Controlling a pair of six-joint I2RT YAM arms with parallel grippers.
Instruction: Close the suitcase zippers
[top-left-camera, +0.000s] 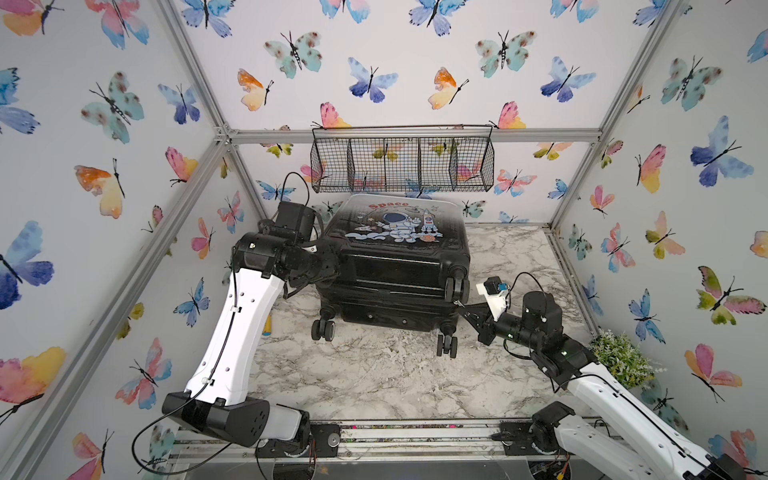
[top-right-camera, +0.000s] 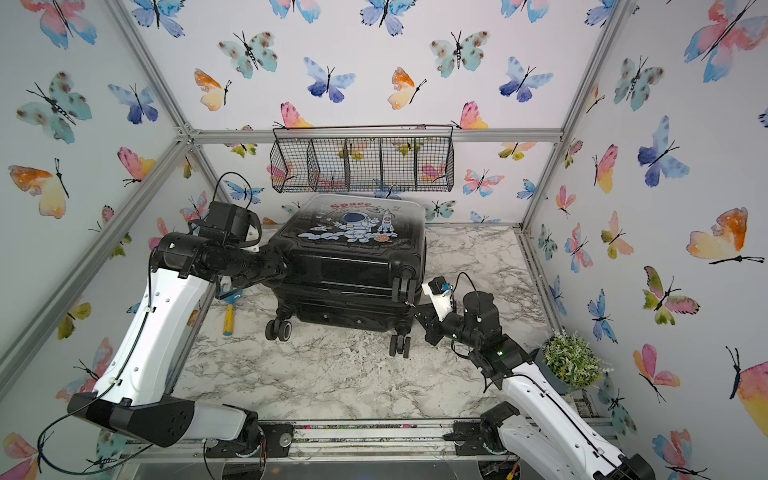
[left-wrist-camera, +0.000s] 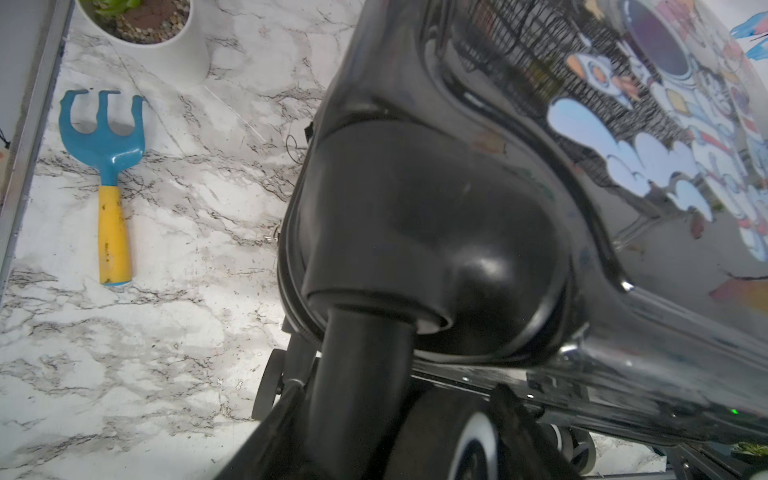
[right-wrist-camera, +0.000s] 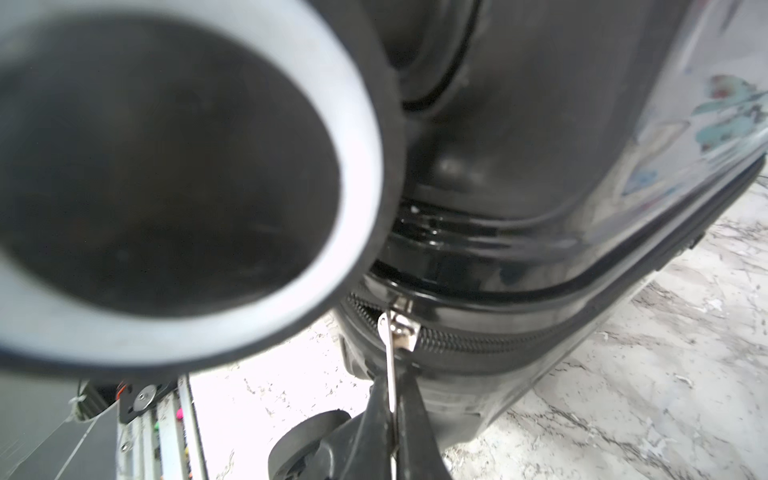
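Observation:
The black suitcase (top-left-camera: 396, 232) with an astronaut print lies in the centre. My left gripper (top-right-camera: 276, 268) is at its near-left corner, fingers around a dark wheel housing and wheel (left-wrist-camera: 436, 432); whether it grips them I cannot tell. At the near-right corner, my right gripper (top-left-camera: 472, 310) is shut at the zipper slider (right-wrist-camera: 404, 328), a thin metal pull lying along its fingertips. The zipper teeth (right-wrist-camera: 472, 340) show under the shell, beside a large wheel (right-wrist-camera: 160, 184) that fills much of that wrist view.
A blue and yellow hand fork (left-wrist-camera: 112, 216) and a white succulent pot (left-wrist-camera: 160, 56) lie left of the suitcase. A wire basket (top-left-camera: 401, 164) hangs on the back wall; a plant (top-right-camera: 574, 360) stands at right front.

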